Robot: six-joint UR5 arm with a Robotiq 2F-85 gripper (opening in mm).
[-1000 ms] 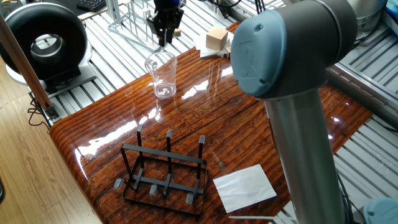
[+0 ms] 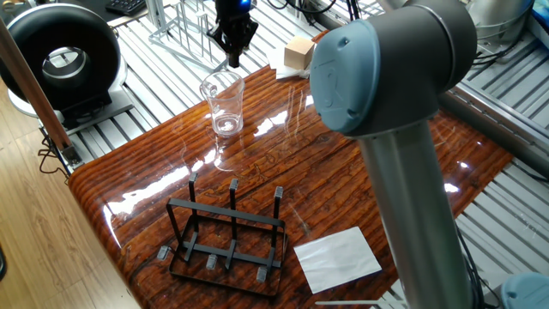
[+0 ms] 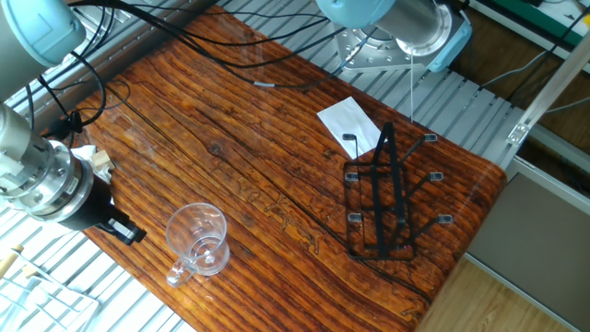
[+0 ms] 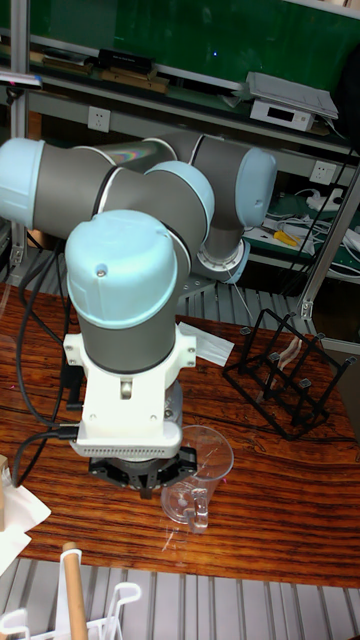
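A clear cup with a handle (image 2: 226, 112) stands upright near the table's edge; in exterior view 2 its handle (image 3: 180, 271) points toward that edge. My gripper (image 2: 233, 60) is just above and beside the cup's rim in exterior view 1. Exterior view 2 shows the gripper (image 3: 135, 234) to the left of the cup (image 3: 197, 238), with a gap in the image. The black fingers come together at a narrow tip and look shut, with nothing visible between them. In exterior view 3 the gripper (image 4: 147, 489) is left of the cup (image 4: 202, 469), overlapping its outline.
A black wire rack with upright prongs (image 2: 230, 211) stands on the table, with a white sheet (image 2: 337, 260) beside it. A wooden block (image 2: 298, 53) lies near the far edge. Cables (image 3: 230, 65) cross part of the table. Its middle is clear.
My gripper has shifted slightly right and lower in exterior view 1, and the arm's elbow slightly left. The cup, rack and sheet have stayed put.
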